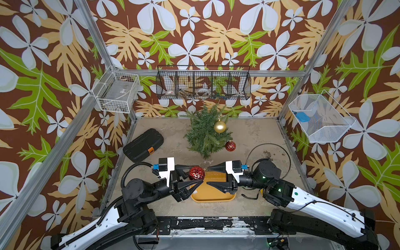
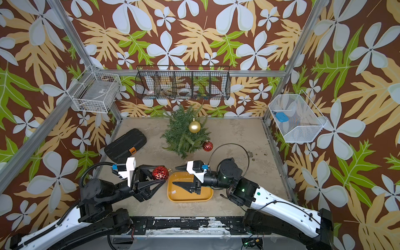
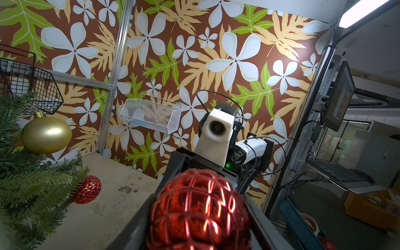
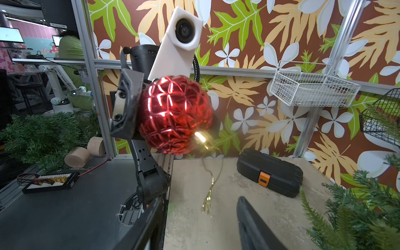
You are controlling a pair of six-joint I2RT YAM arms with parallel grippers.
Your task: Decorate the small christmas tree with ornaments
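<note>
My left gripper [image 1: 196, 175] is shut on a shiny red ball ornament [image 3: 199, 212], held in the air over the front of the table. From the ball's gold cap a thin gold string [image 4: 209, 187] hangs down in the right wrist view. Facing it from the right, my right gripper has its fingers apart, with a gap between its tips and nothing gripped; the string dangles beyond them. The small green tree [image 1: 205, 131] stands at the back centre. A gold ball [image 1: 220, 126] and another red ball [image 1: 230, 145] hang on its right side.
An orange-yellow tray [image 2: 189, 195] lies below the two grippers, its visible floor bare. A black case [image 1: 143, 145] rests left of the tree. Wire baskets, including a black one [image 1: 203, 84], hang on the walls. Table between tree and right edge is mostly clear.
</note>
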